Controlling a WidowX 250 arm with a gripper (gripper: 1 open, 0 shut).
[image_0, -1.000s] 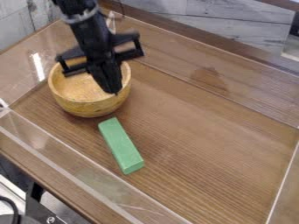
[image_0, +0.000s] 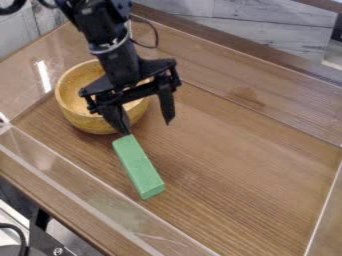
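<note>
My black gripper (image_0: 142, 115) hangs over the right front of a yellow bowl (image_0: 72, 102), its fingers open and pointing down. A green rectangular block (image_0: 138, 166) lies flat on the wooden table just below the gripper, in front of the bowl. The gripper and arm hide much of the bowl.
The wooden table (image_0: 241, 150) is clear to the right and front right. A light wall (image_0: 267, 25) runs behind the table. A dark cable shows at the lower left edge.
The gripper has come lower and toward the front, nearer the upper end of the green block. The bowl and block look in the same places.
</note>
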